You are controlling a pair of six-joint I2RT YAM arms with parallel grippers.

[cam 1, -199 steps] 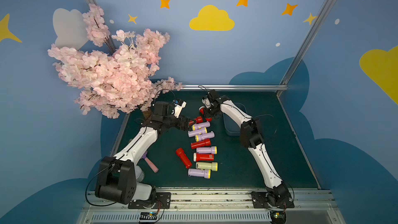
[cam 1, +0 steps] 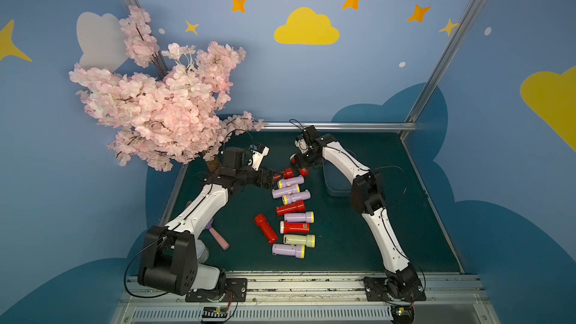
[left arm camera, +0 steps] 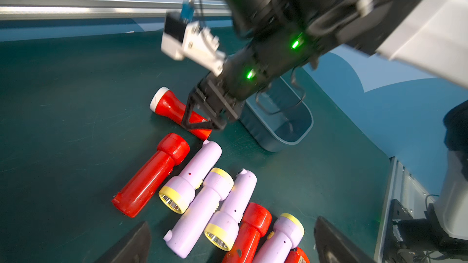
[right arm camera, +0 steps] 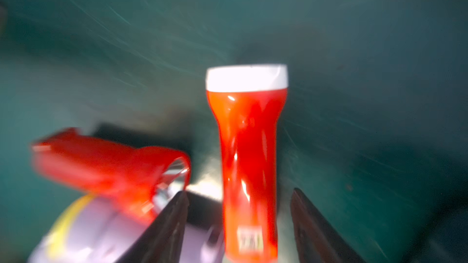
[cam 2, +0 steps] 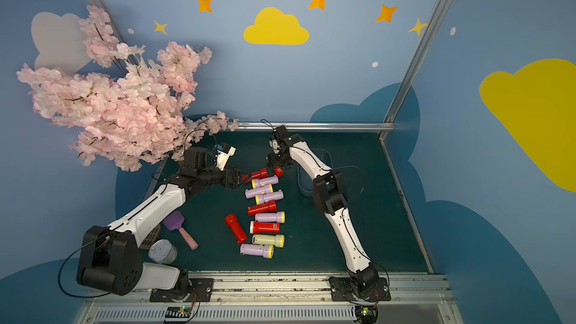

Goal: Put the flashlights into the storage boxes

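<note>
A red flashlight with a white rim (right arm camera: 249, 141) lies on the mat, its tail end between the fingers of my open right gripper. Whether the fingers touch it, I cannot tell. A plain red flashlight (left arm camera: 151, 175) rests to its left. My left gripper (cam 1: 271, 178) is open and raised well above the mat, with nothing held in its fingers. Purple flashlights (left arm camera: 199, 221) and more red ones (cam 1: 291, 207) form a column running toward the front, with one pale green flashlight (cam 1: 299, 240). The blue-grey storage box (left arm camera: 271, 141) is right of them, partly hidden by the right arm; its visible part is empty.
A lone red flashlight (cam 2: 235, 228) lies left of the column. At front left are a purple shovel with a pink handle (cam 2: 181, 228) and a round clear container (cam 2: 162, 252). Blossom branches (cam 1: 162, 108) overhang the back left. The mat's right side is open.
The right gripper has shifted slightly rightward around the white-rimmed red flashlight, whose tail end shows a little further right. The left arm holds still.
</note>
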